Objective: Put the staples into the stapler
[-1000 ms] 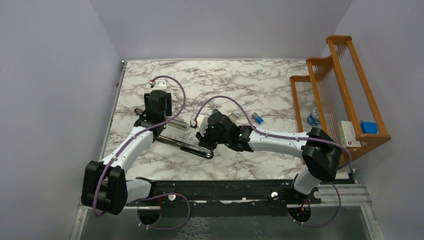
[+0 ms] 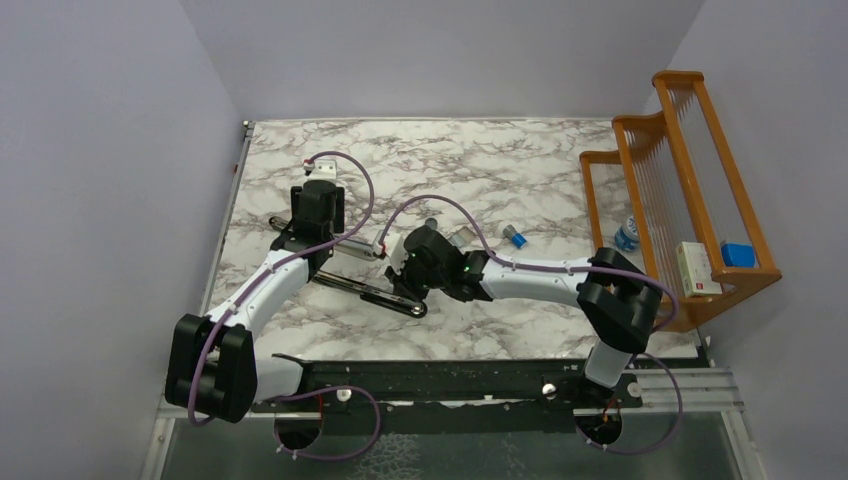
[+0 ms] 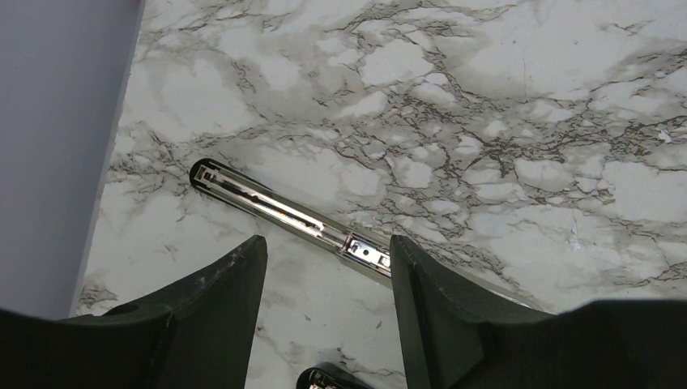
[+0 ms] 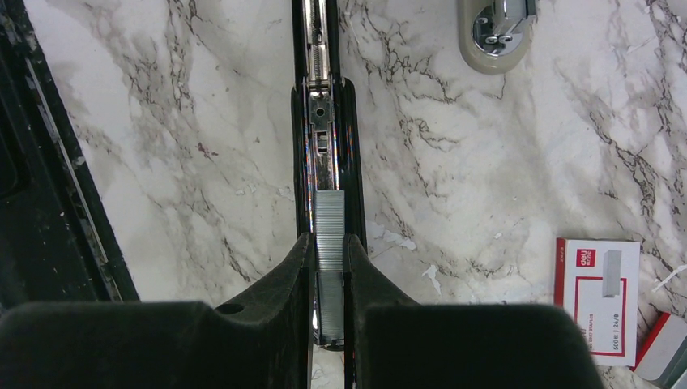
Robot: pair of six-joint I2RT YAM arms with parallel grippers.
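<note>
A long black stapler (image 2: 345, 284) lies opened out on the marble table, its metal channel (image 4: 320, 117) showing in the right wrist view. Over that channel, in line with it, is a grey strip of staples (image 4: 330, 215); my right gripper is shut on its sides. Whether the strip touches the channel floor cannot be told. My left gripper stands open above the second, grey long stapler (image 3: 283, 212), its fingers (image 3: 247, 279) apart on either side with nothing gripped. In the lower part of the left wrist view, the black stapler's end (image 3: 324, 378) peeks in.
To the right of the strip lie a white-and-red staple box (image 4: 599, 304) and another small box (image 4: 666, 352). A blue-ended cylinder (image 2: 514, 237) rests mid-table. The wooden shelf (image 2: 660, 190) fills the right side; the back of the table is clear.
My right arm has shifted slightly to the left and down, its gripper staying over the black stapler. The left arm has moved only a little. Both staplers lie where they were.
</note>
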